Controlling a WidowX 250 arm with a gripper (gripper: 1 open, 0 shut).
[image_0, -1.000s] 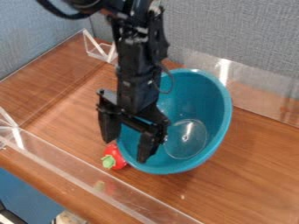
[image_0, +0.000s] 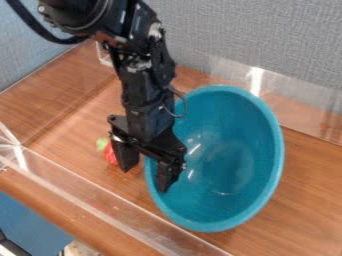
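Observation:
My black gripper (image_0: 144, 163) hangs down at the left side of a large teal bowl (image_0: 227, 160), open, with one finger over or inside the bowl's near-left part and the other outside it. A small red strawberry-like object with a green top (image_0: 104, 148) lies on the wooden surface just left of the gripper, partly hidden behind it. The bowl stands tilted, its opening facing toward the camera and upward.
The wooden table (image_0: 287, 220) is clear at the right and far left. Clear low barriers (image_0: 307, 117) run along the back and the front-left edge. A grey wall stands behind.
The bowl has shifted and swung toward the front, its lower rim now nearer the camera. The red object has moved up and left, behind the gripper. The gripper has moved slightly.

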